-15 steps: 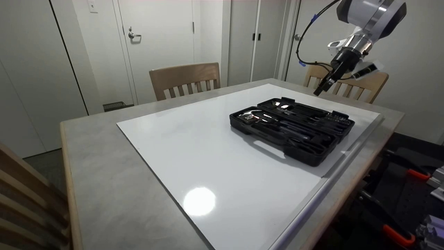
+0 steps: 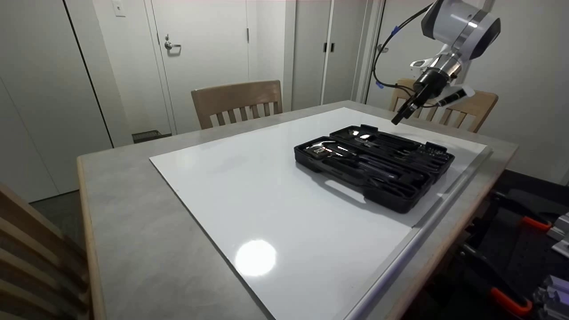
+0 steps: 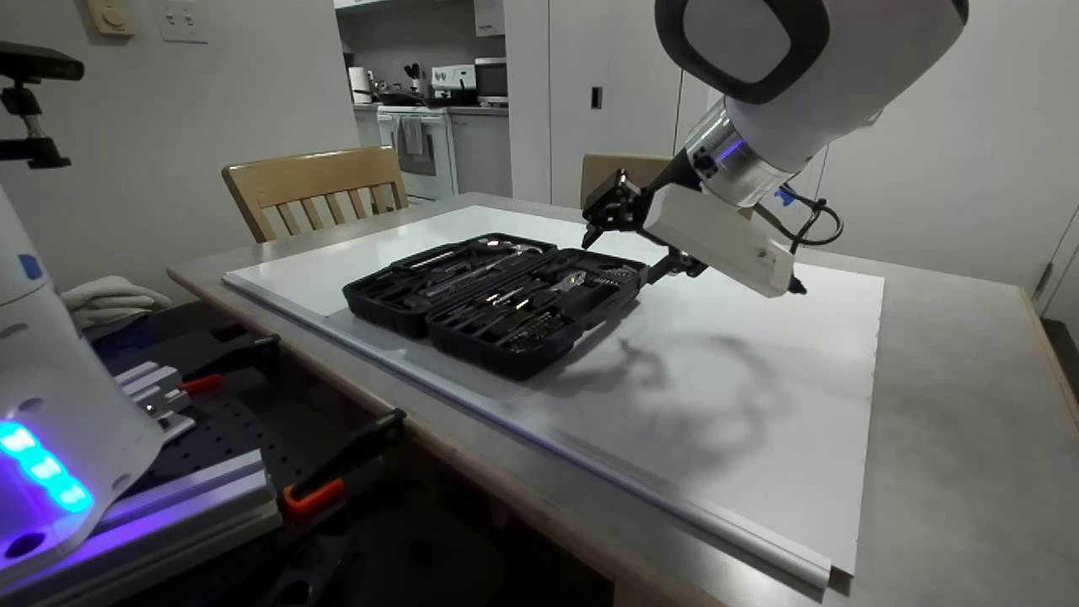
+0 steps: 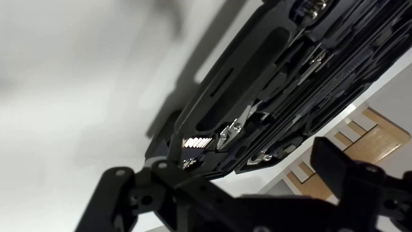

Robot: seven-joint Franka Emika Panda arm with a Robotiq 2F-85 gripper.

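Note:
An opened black tool case (image 2: 368, 165) lies flat on the white board (image 2: 229, 186), both halves facing up and filled with tools. In the wrist view, pliers (image 4: 230, 133) with bright metal fingers sit in the nearer half, beside a row of shiny small pieces (image 4: 197, 142). My gripper (image 3: 620, 258) is tilted down just above the case's far-side edge, apart from the case as far as I can see. Its fingers (image 4: 332, 166) stand wide apart in the wrist view, with nothing held between them, so it is open.
Much of the board on either side of the case is bare. A metal rail (image 3: 647, 486) runs along one board edge. Wooden chairs (image 2: 237, 101) stand round the table. Clamps with orange ends (image 3: 315, 497) sit by the robot's base.
In exterior view 1 my arm and gripper have shifted left and slightly down, closer to the case. The case has stayed where it was.

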